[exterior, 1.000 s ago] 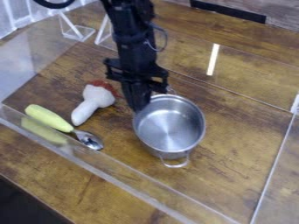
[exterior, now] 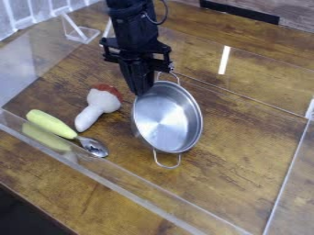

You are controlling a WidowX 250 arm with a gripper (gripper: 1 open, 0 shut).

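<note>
My black gripper [exterior: 141, 81] is at the top centre, its fingers down at the upper left rim of a steel pot [exterior: 168, 119] with two wire handles. The pot looks tilted, its far side raised toward the gripper. The fingertips are close together; whether the rim is between them is hard to tell. To the left lie a white toy with a red patch [exterior: 98, 106] and a metal spoon with a pale yellow corn-like handle.
The wooden table [exterior: 233, 174] is mostly clear right of the pot and at the back. Clear plastic barriers edge the work area at left, front and right.
The gripper has moved up and back, and the pot has shifted up and left, now looking narrower and more tilted.
</note>
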